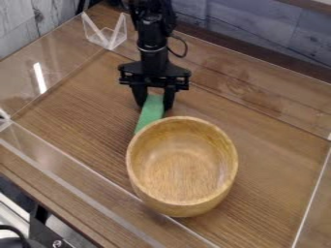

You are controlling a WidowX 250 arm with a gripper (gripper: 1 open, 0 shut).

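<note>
A black robot arm reaches down from the back centre of the camera view. Its gripper (154, 92) is shut on a green object (150, 113) that slants down toward the far rim of a large tan bowl (183, 189). The bowl stands in the lower middle of the wooden surface. The green object's lower end is at the bowl's back rim; whether it touches the bowl is unclear.
The wooden table (272, 116) is clear to the left and right of the bowl. A clear plastic piece (7, 119) is at the left edge. A white wall or border runs along the back.
</note>
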